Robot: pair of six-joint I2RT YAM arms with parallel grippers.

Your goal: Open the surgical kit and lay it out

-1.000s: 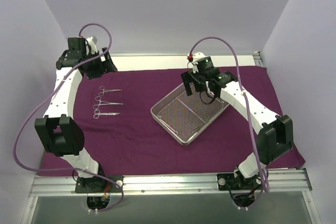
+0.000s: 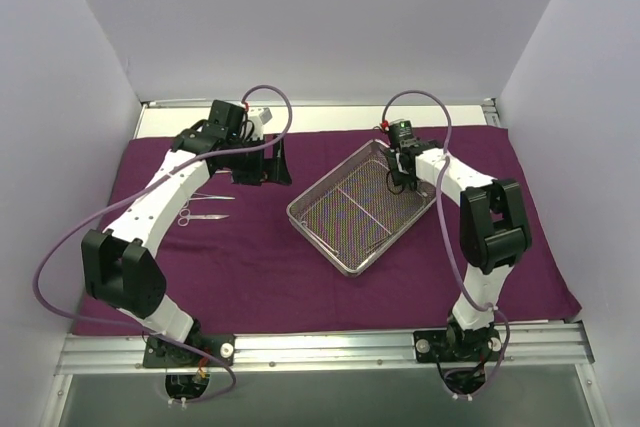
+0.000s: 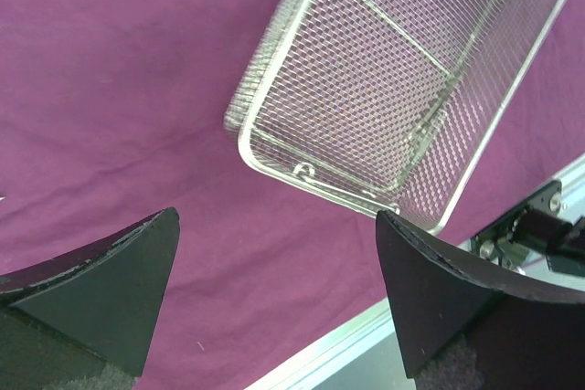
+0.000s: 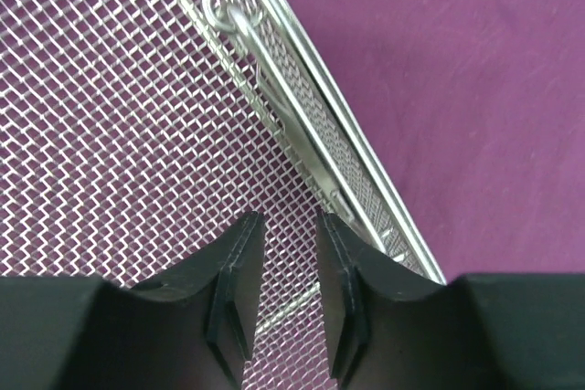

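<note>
A metal mesh tray (image 2: 360, 217) lies on the purple cloth, holding a few thin metal instruments along its edges. In the right wrist view a thin metal instrument (image 4: 302, 134) lies against the tray's wall, with my right gripper part open just over it, fingers apart. My left gripper (image 2: 268, 162) hangs open left of the tray; in the left wrist view nothing is between its fingers and the tray is ahead of it. Several scissor-like instruments (image 2: 205, 217) lie in a column on the cloth at left, partly hidden by the left arm.
The purple cloth (image 2: 260, 287) is clear in front of and right of the tray. Walls stand at both sides and the back; metal rails (image 2: 320, 342) run along the front edge.
My left gripper has moved right from above the left instruments toward the tray. My right gripper has shifted right, over the tray's far right end.
</note>
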